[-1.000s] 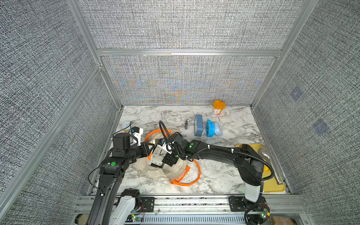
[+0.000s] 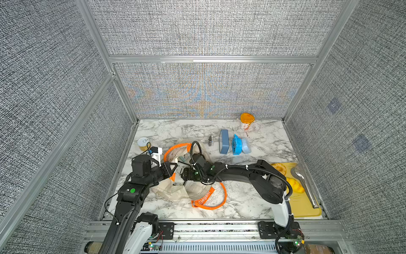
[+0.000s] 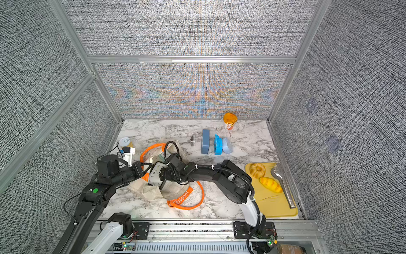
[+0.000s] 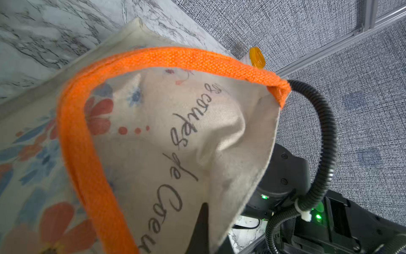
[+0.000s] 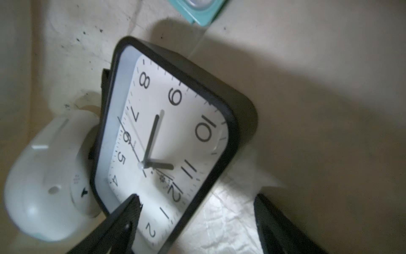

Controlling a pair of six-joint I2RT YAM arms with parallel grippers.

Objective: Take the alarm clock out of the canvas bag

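Note:
The square black-rimmed alarm clock [image 5: 169, 139] lies face-up inside the canvas bag in the right wrist view, tilted across the frame. My right gripper is open over it. Its left finger [image 5: 126, 216] overlaps the lower part of the clock face, while the other stands apart over bare bag lining. From the top right, part of the clock [image 3: 155, 173] shows in the bag mouth. The cream canvas bag [image 4: 139, 165] has an orange handle [image 4: 76, 127]. At its edge my left gripper is shut with the canvas rim between its fingers.
Inside the bag, a white rounded object [image 5: 50, 177] lies against the clock, and a teal item [image 5: 203, 10] is nearby. Outside are a can [image 2: 143, 142], a blue box [image 2: 224, 141] and a yellow board [image 2: 308, 199]. Table behind the bag is mostly clear.
My right gripper has shifted a little left over the bag, and less of the clock shows from above. The left arm has moved slightly right.

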